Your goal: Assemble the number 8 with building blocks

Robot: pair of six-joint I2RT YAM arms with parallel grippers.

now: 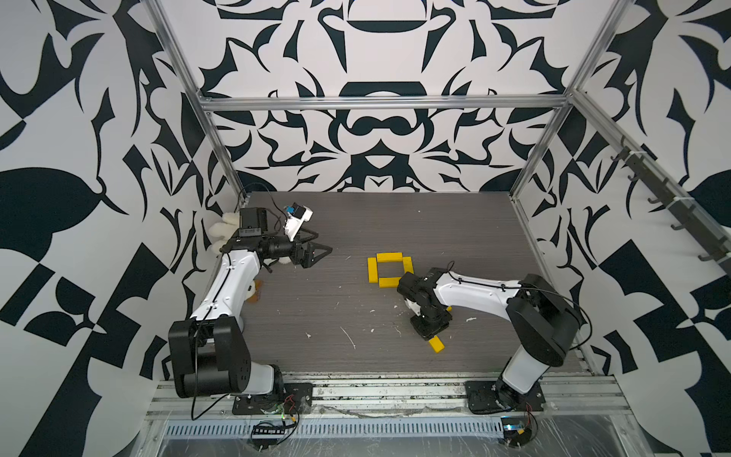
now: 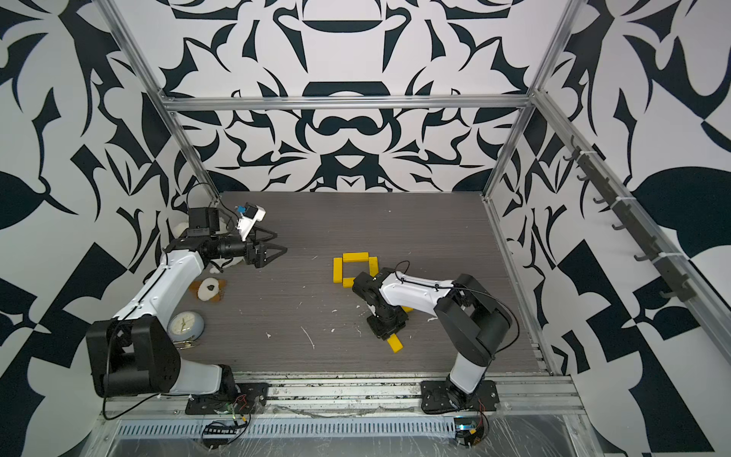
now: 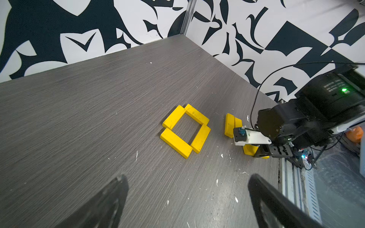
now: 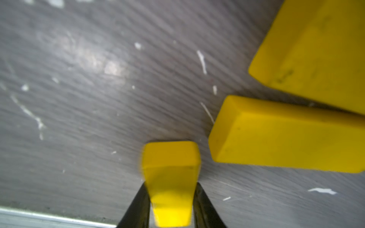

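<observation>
Four yellow blocks form a rectangle mid-table, also clear in the left wrist view. Near the front right, my right gripper is low over loose yellow blocks, its fingers on either side of one upright-looking block; two more blocks lie beside it. My left gripper hangs over the left side of the table, empty, its blurred fingers wide apart in its wrist view.
Stuffed toys and a round clock sit along the left edge behind the left arm. The back and middle left of the table are otherwise clear.
</observation>
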